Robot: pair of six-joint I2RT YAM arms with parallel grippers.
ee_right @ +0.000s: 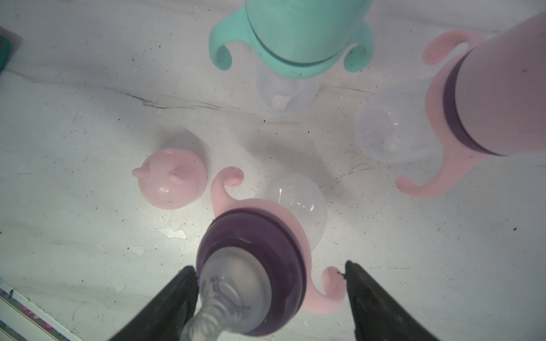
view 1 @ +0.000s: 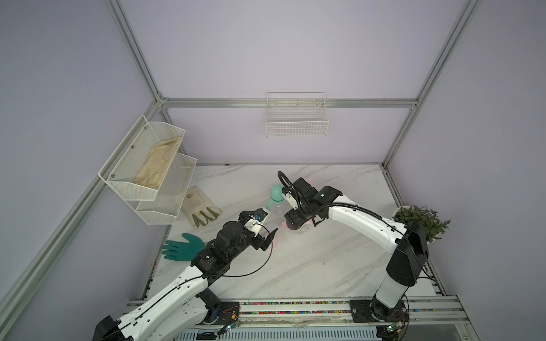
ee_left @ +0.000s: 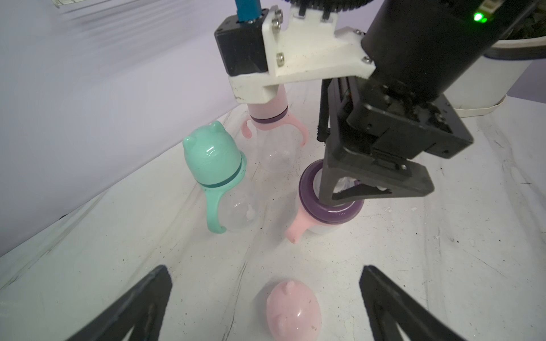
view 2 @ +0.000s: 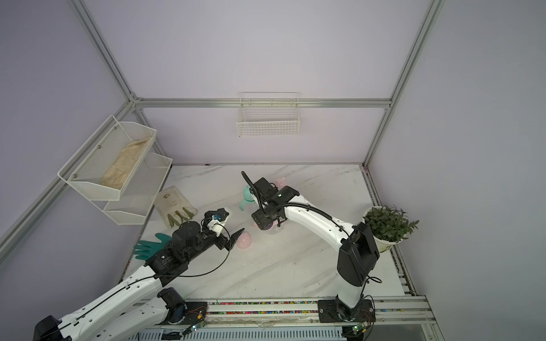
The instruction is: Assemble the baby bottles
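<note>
A bottle with purple collar (ee_right: 290, 284), clear nipple (ee_right: 233, 284) and pink handles stands uncapped beneath my right gripper, whose part-open fingers flank its top; whether they touch is unclear. The loose pink cap lies left of it, and in the left wrist view this cap (ee_left: 293, 312) sits between my open left gripper's (ee_left: 264, 292) fingers from that camera's angle, apparently below them. A teal-capped bottle (ee_left: 210, 156) and a pink-capped bottle (ee_right: 494, 91) stand behind.
A teal glove (view 1: 182, 248) and a packet with gloves (view 1: 199, 207) lie left. Wire baskets (view 1: 148, 164) hang on the left wall; a potted plant (view 2: 389, 221) is at the right. The front right tabletop (view 1: 335, 267) is clear.
</note>
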